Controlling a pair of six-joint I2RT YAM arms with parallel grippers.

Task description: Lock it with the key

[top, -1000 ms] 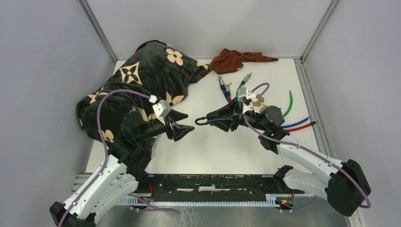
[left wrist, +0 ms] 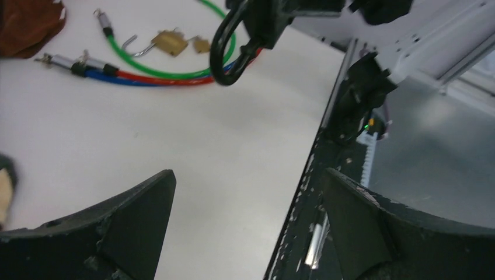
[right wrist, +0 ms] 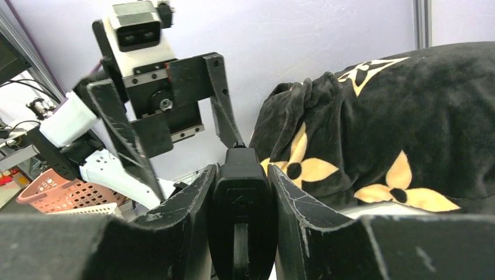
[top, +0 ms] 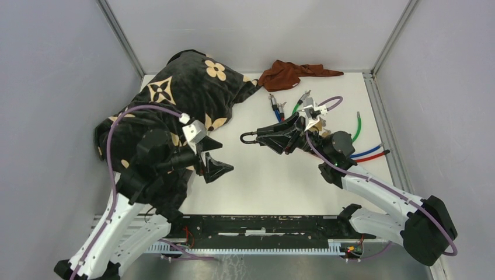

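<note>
A black lock-like body (right wrist: pixel 242 213) is clamped between the fingers of my right gripper (top: pixel 262 139). Its black shackle loop (top: pixel 248 138) sticks out leftward past the fingertips, clear of the table. My left gripper (top: pixel 226 156) faces that loop from the left, apart from it. Its fingers (left wrist: pixel 137 219) are spread, and only bare table shows between them in the left wrist view. The loop (left wrist: pixel 220 49) appears there beyond and above the fingertips. I cannot make out a key in any view.
Behind my right gripper lie a brass padlock (left wrist: pixel 170 43), a smaller one (left wrist: pixel 201 45) and a green cable lock (left wrist: pixel 146 71) among red and blue cables. A dark patterned blanket (top: pixel 192 81) covers the left side; a brown cloth (top: pixel 292 74) lies at the back. The middle table (top: pixel 268 186) is clear.
My left gripper has drawn back slightly to the left and its fingers are wider apart. The right hand has shifted and turned only a little, with the black object still in it.
</note>
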